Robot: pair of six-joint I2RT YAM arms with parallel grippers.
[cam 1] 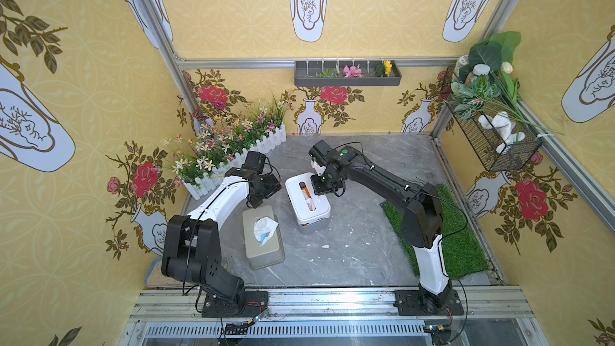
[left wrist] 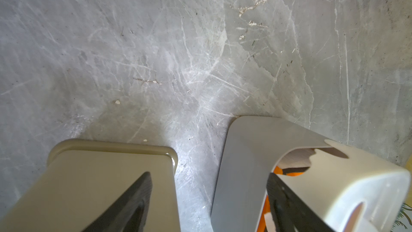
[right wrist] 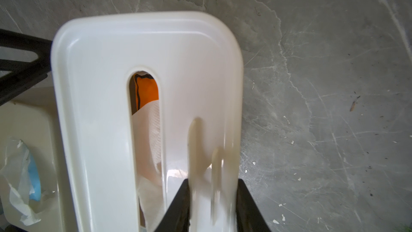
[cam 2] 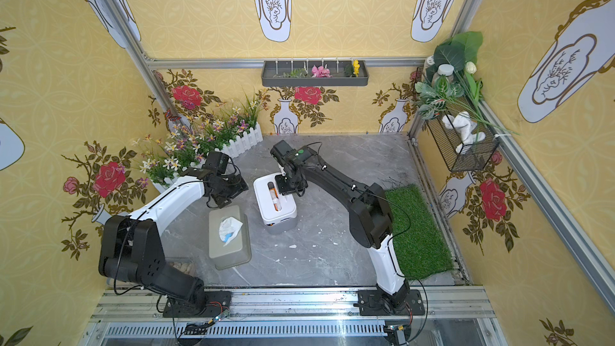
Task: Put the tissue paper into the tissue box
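Observation:
My right gripper is shut on the long edge of the white lid (right wrist: 98, 116) of the grey tissue box (left wrist: 244, 167). In the left wrist view the lid sits tilted over the box, with a gap along one side. Through the lid's slot shows the tissue paper (right wrist: 148, 133), white with an orange patch, lying inside. My left gripper stands open, fingers apart, nothing between them. It hangs between the grey box and a beige tissue box (left wrist: 107, 180), touching neither as far as shows.
A crumpled white tissue (cam 1: 264, 228) sticks out of the beige box's top. Behind the left arm runs a white fence planter of flowers (cam 1: 240, 153). Green turf (cam 1: 442, 237) lies at the right. The grey tabletop (cam 1: 358, 250) is clear in front, apart from small white scraps.

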